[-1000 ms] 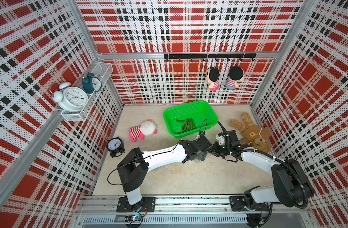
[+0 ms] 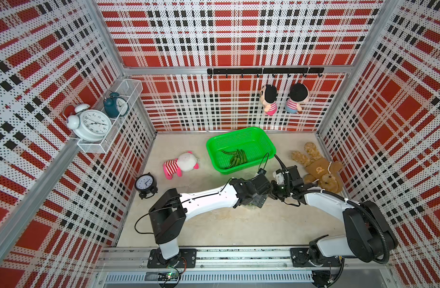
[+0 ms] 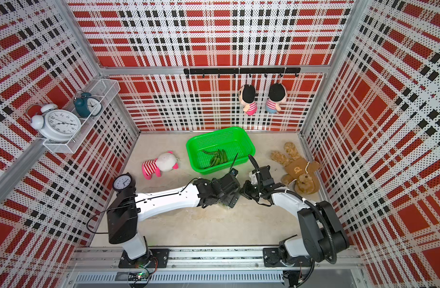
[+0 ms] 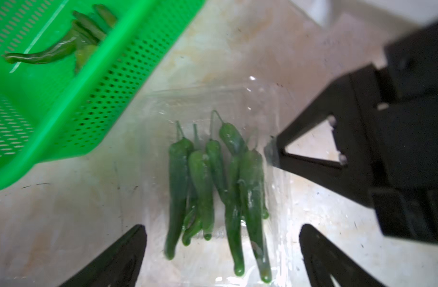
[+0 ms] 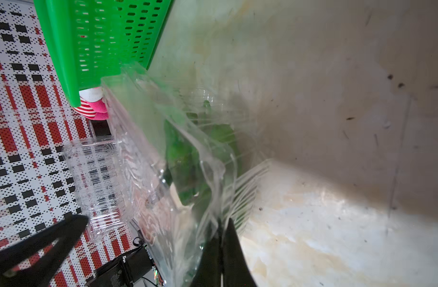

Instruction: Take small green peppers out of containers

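Observation:
A clear plastic container of small green peppers lies before the green basket, largely hidden by my arms in the top views. In the left wrist view my left gripper is open above the peppers, its fingertips either side of the container. My right gripper is shut on the thin clear wall of the container, seen in the right wrist view. More green peppers lie in the basket.
A striped plush toy and black clock are at the left, a brown bear at the right. The front of the table is clear.
My left gripper is now a little further to the right, closer to my right gripper. The right arm barely moved.

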